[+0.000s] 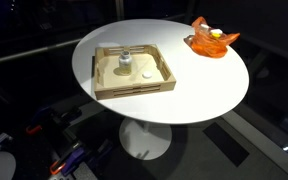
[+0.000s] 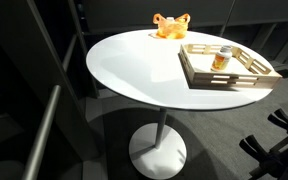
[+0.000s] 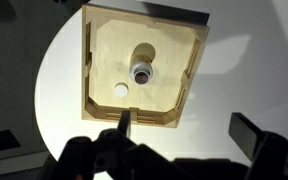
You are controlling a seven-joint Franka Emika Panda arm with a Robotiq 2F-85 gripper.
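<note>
A small white bottle (image 1: 125, 63) with an orange label (image 2: 221, 62) stands upright in a shallow wooden tray (image 1: 134, 91). From above, in the wrist view, the bottle (image 3: 141, 70) shows a dark round mouth. A flat white disc, perhaps its cap (image 3: 121, 90), lies on the tray floor beside it. My gripper is open over the tray's near side, its fingers wide apart and nothing between them. In exterior view 2 some dark gear (image 2: 268, 134) is at the lower right, apart from the tray and bottle.
The tray rests on a round white table (image 1: 199, 92) with a single pedestal (image 2: 160, 135). An orange plastic bag (image 1: 210, 40) with items inside sits near the table's edge, away from the tray. Much of the tabletop between them is clear.
</note>
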